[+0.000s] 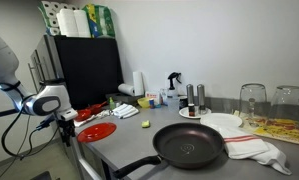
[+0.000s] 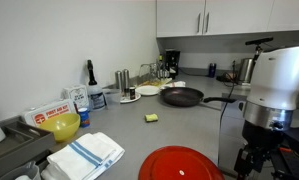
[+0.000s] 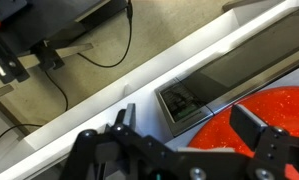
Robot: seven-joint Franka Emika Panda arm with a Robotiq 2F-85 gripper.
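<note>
My gripper hangs just off the counter's edge, its two fingers spread wide with nothing visible between them. In exterior view 1 the gripper (image 1: 69, 126) is at the far left, beside a flat red round piece (image 1: 96, 132) on the counter. Exterior view 2 shows that red disc (image 2: 179, 166) at the near edge, with the gripper (image 2: 251, 166) to its right. Part of the red disc (image 3: 279, 105) fills the right of the wrist view. A black frying pan (image 1: 188, 144) rests farther along, its handle pointing toward the counter's front edge.
A yellow sponge (image 1: 145, 124) lies between the disc and the pan. A folded white towel (image 2: 85, 155), a yellow bowl (image 2: 61, 125) and a dark bottle (image 2: 92, 77) stand along the side. Glass jars (image 1: 253, 98) are at the far right. Bare counter surrounds the sponge.
</note>
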